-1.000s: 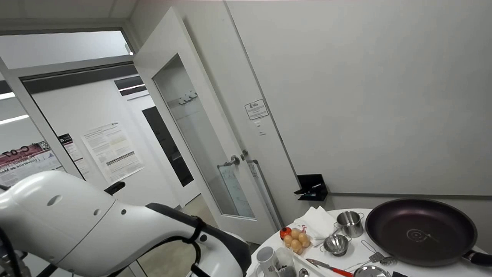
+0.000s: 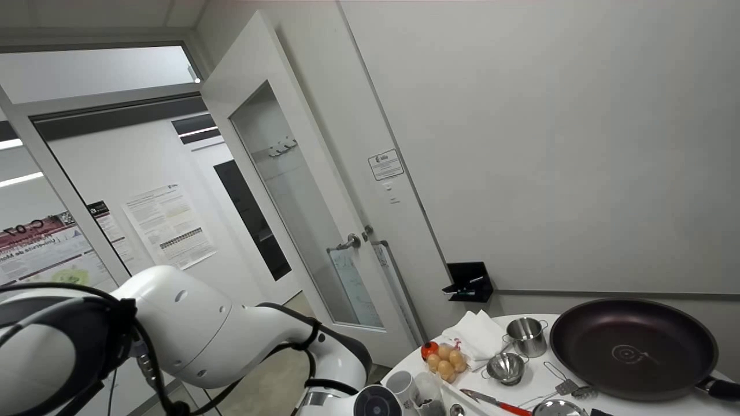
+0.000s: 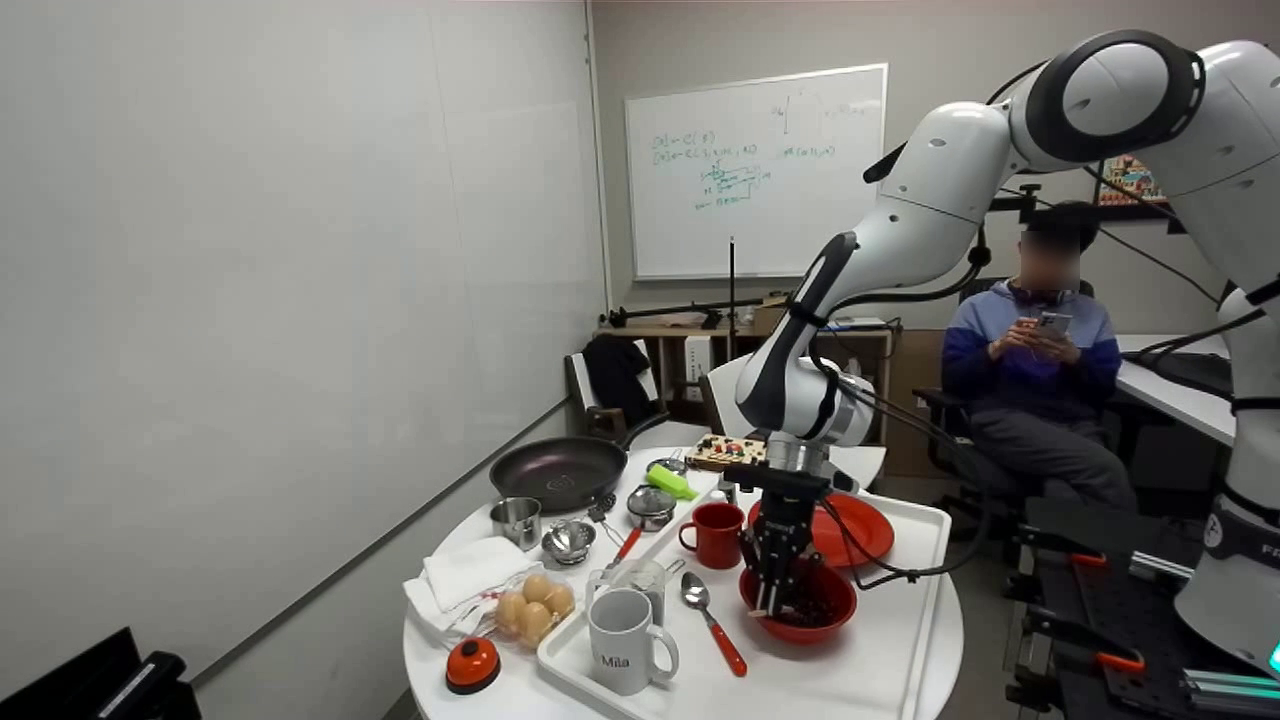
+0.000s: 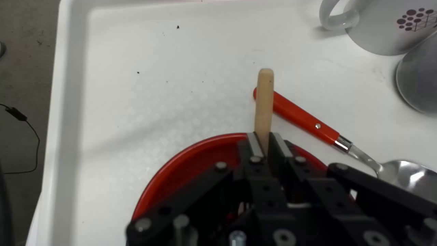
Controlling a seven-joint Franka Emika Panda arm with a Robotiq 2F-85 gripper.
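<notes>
In the wrist view my gripper is shut on a flat wooden stick (image 4: 264, 98), whose rounded end juts out past the fingertips over the tray. Below my fingers sits a red bowl (image 4: 184, 160), its inside largely covered by the gripper. From the second exterior view, the gripper (image 3: 768, 600) reaches down at the left side of that bowl (image 3: 822, 624), which has dark contents. A spoon with a red handle (image 4: 305, 117) lies beside the bowl on the white tray (image 4: 123, 102).
A red mug (image 3: 716, 536) and a red plate (image 3: 870, 528) are behind the bowl. Near the tray's front stands a grey mug (image 3: 621, 642) beside a second cup. Eggs (image 3: 524, 610), a black pan (image 3: 559, 472) and metal kitchenware crowd the table's left. The tray's right side is clear.
In exterior view 1 the arm has shifted: its upper link appears farther right, and the wrist end now shows by the cups at the bottom. The table objects look unmoved.
</notes>
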